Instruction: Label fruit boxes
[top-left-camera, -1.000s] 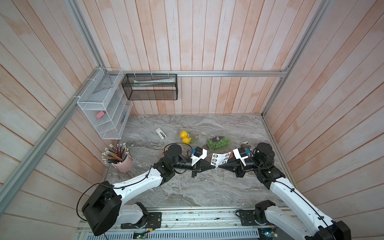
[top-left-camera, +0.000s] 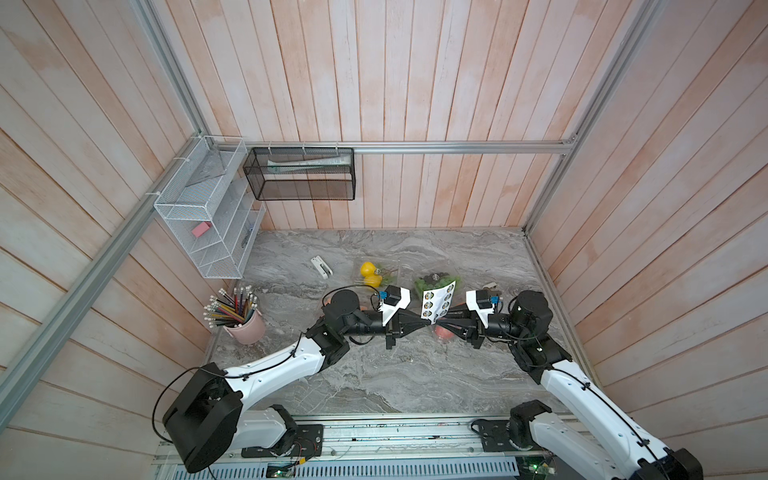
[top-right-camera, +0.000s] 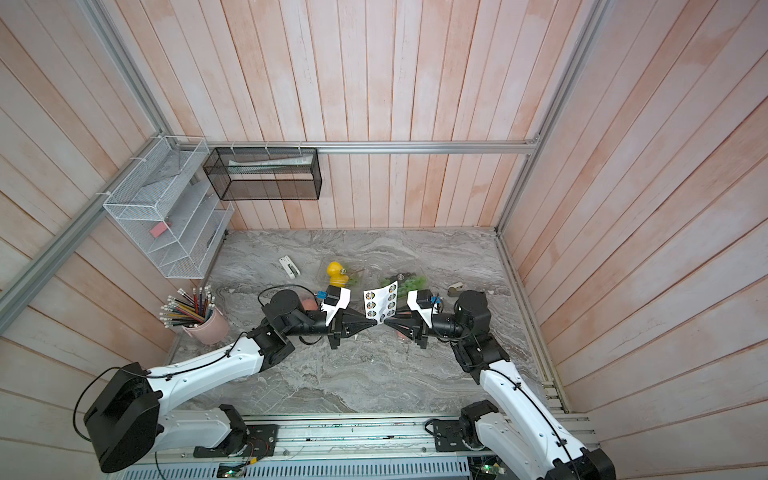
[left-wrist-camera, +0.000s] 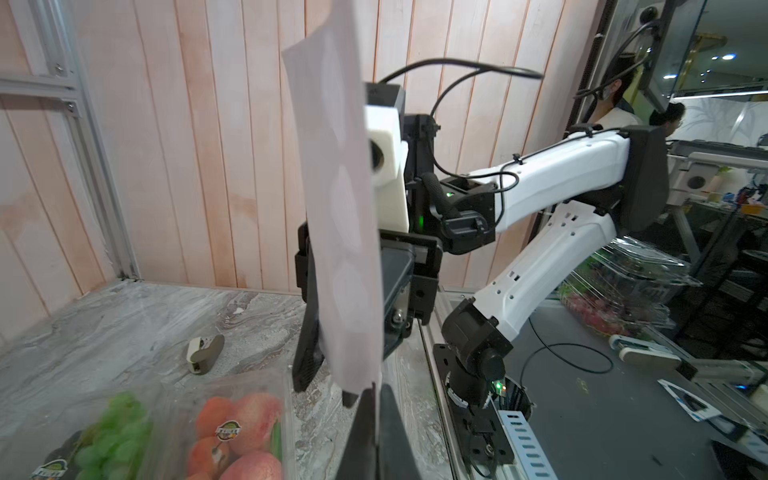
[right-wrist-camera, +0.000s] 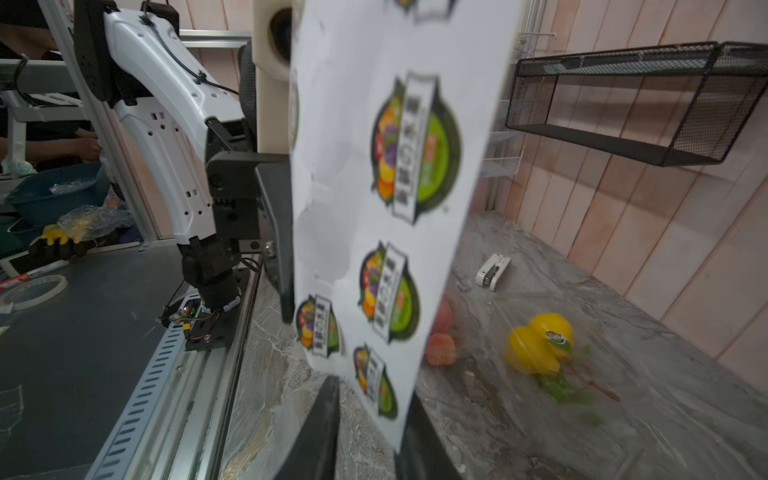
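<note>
A white sheet of fruit stickers stands up between my grippers at the centre. My left gripper is shut on the sheet's lower edge. My right gripper has its fingers apart at the sheet's lower corner. Below, clear boxes hold yellow fruit, green grapes and peaches; labels show on some fruit boxes in the wrist views.
A white stapler-like object lies at the back left, beside a pink pen cup further forward. A wire shelf and black basket hang on the walls. The table's back right is fairly clear.
The sheet has risen and turned more upright. Both grippers are slightly higher than about a second ago.
</note>
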